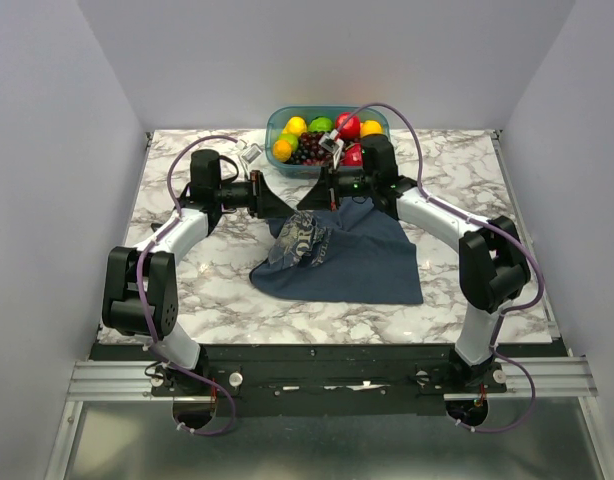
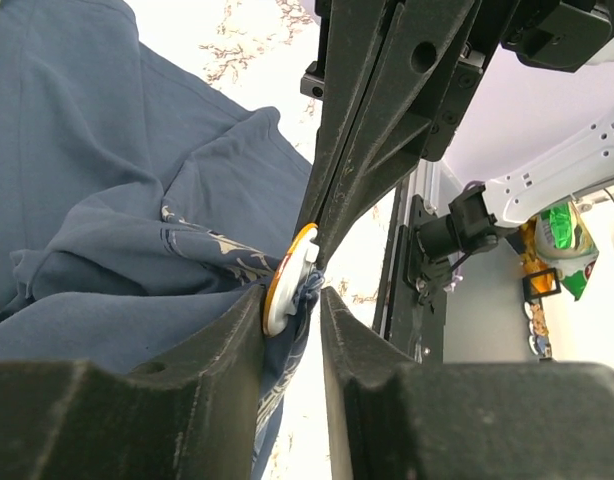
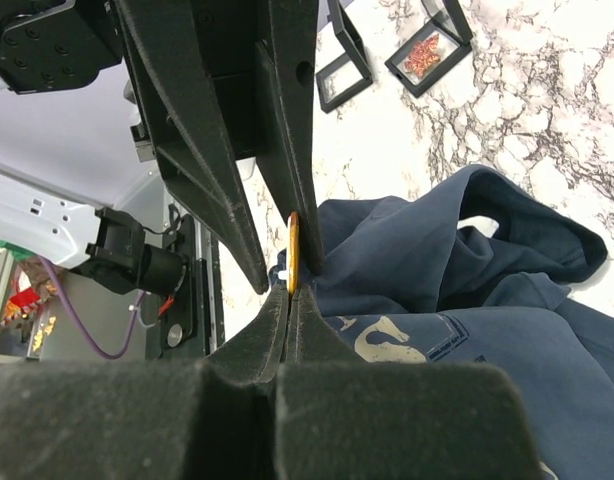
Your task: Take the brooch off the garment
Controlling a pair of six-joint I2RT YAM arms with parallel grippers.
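Note:
The dark blue garment (image 1: pixel 337 265) is spread on the marble table, with a patterned fold raised between my two grippers. In the left wrist view the round brooch (image 2: pixel 290 280) stands nearly edge-on at the fold's edge, its white back against bunched cloth. My left gripper is part open, its fingers on either side of the brooch and cloth, with a gap beside them. From the right wrist view, the brooch (image 3: pixel 293 252) shows as a thin orange strip. My right gripper is shut, its tips at the brooch's edge; whether they pinch it I cannot tell.
A teal basket of fruit (image 1: pixel 277 125) stands at the back, just behind the grippers. Small dark open boxes (image 3: pixel 427 55) rest on the table in the right wrist view. Bare marble (image 1: pixel 222 310) lies at the front left.

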